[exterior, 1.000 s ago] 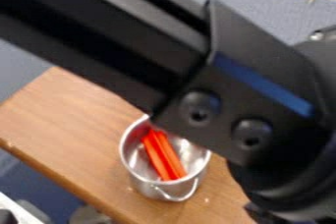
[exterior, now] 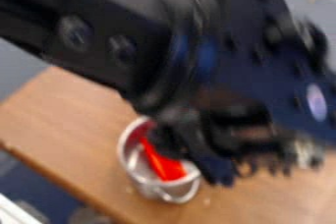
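A steel pot [exterior: 182, 191] with a handle stands on the wooden table [exterior: 73, 135], holding red-orange pieces [exterior: 167, 166]. The dark robot arm [exterior: 223, 51] fills the upper and right part of the view, blurred. Its gripper [exterior: 250, 164] hangs over the pot's right side, partly covering it; how far the fingers are apart is not clear.
Bare tabletop lies left of the pot and below it. A grey floor or surface [exterior: 35, 61] is beyond the table at left, and a white object [exterior: 14, 213] sits at the lower left corner.
The arm has swung and turned, bringing the gripper into view beside and over the pot. The pot and its red contents look in the same place.
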